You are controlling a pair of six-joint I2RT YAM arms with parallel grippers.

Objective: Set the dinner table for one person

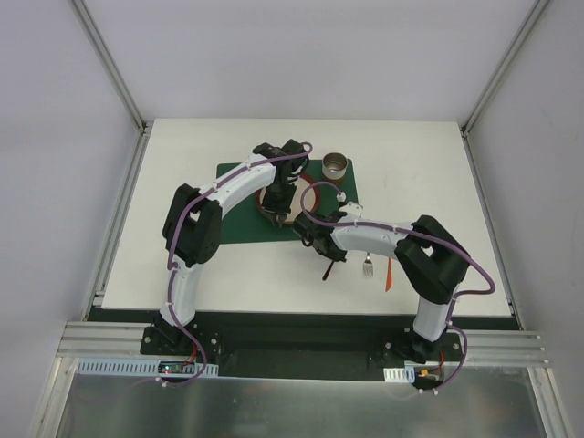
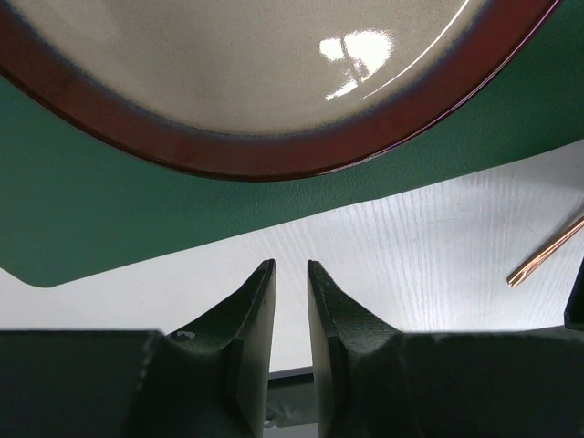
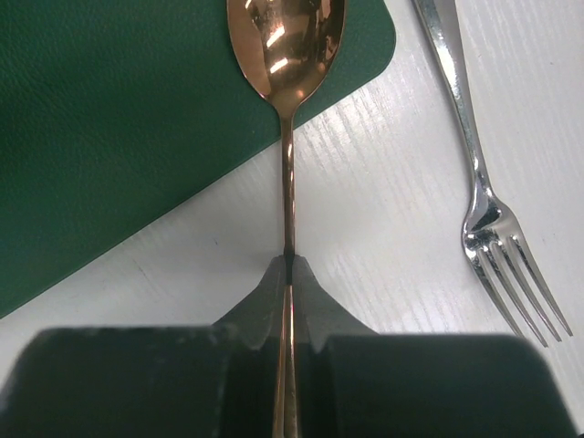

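A copper spoon (image 3: 288, 173) runs up the right wrist view, its bowl over the corner of the green placemat (image 3: 109, 119). My right gripper is shut on its handle. The plate with a dark red rim (image 2: 274, 157) rests on the placemat; in the top view my left arm partly covers it. Below the plate's rim in the left wrist view, my left gripper stands slightly open and empty. A metal cup (image 1: 334, 166) stands on the mat's far right corner. The silver fork (image 3: 484, 210) lies to the right of the spoon.
An orange-looking knife (image 1: 389, 275) lies right of the fork. The two arms are close together over the mat's middle and right. White table (image 1: 182, 283) is bare at the front left and far right.
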